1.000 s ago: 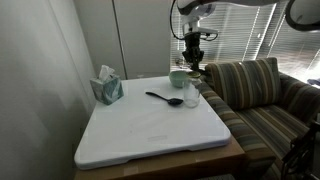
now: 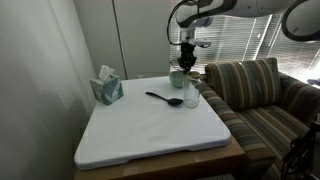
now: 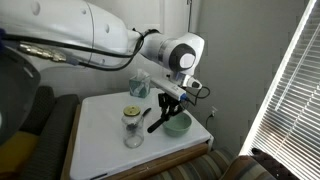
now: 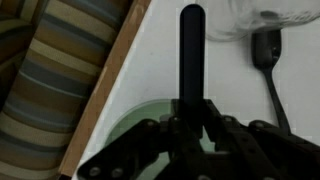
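A black, rounded stick-like object (image 4: 192, 50) is clamped in my gripper, which is shut on it; its free end points away from the fingers. In exterior view 2 the dark object (image 3: 157, 123) slants down beside the pale green bowl (image 3: 178, 125), with the gripper (image 3: 168, 103) just above the bowl. The bowl (image 4: 128, 122) lies partly hidden under the gripper in the wrist view. What is inside the bowl cannot be made out.
A black spoon (image 2: 165, 98) lies on the white table (image 2: 140, 130) near a clear glass container (image 2: 191, 97). A yellow-lidded jar (image 3: 132, 112) stands by that container. A tissue box (image 2: 107, 88) is at the left edge. The striped sofa (image 2: 240, 85) borders the table; its front half is clear.
The things on the table have stayed put.
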